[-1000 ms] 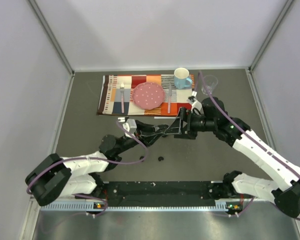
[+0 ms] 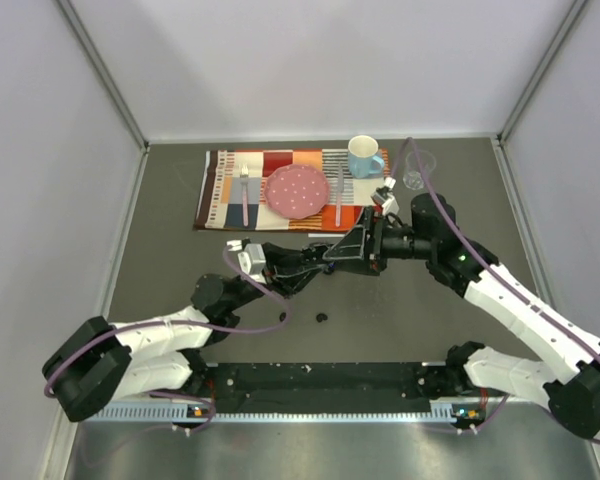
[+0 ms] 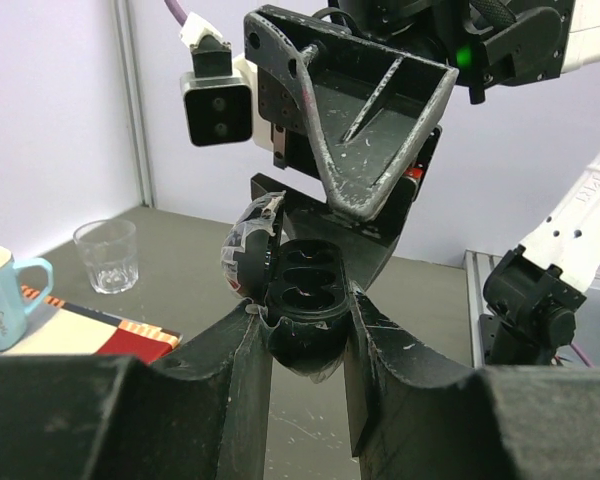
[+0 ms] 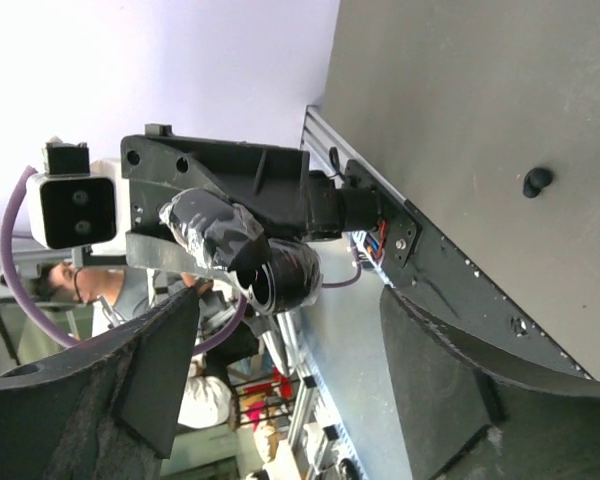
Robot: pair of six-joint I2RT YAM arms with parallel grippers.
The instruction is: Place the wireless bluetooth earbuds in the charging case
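Note:
My left gripper is shut on the black charging case (image 3: pixel 308 300), which has its lid (image 3: pixel 242 255) raised and its wells showing, in the left wrist view. My right gripper faces the case (image 4: pixel 280 275) from just above and beside it, its fingers parted with nothing visible between the tips. In the top view both grippers meet over the middle of the table, partly hiding the case. Two small black earbuds (image 2: pixel 322 317) (image 2: pixel 282 316) lie on the table in front of them; one (image 4: pixel 537 181) also shows in the right wrist view.
A placemat (image 2: pixel 220 205) with pink plate (image 2: pixel 296 191), fork, knife and blue cup (image 2: pixel 365 156) lies at the back. A glass (image 2: pixel 419 170) stands at back right. The front of the table (image 2: pixel 400 320) is mostly clear. Walls enclose the sides and back.
My left arm has drawn slightly to the left with the case. The right gripper has shifted a little, staying beside it.

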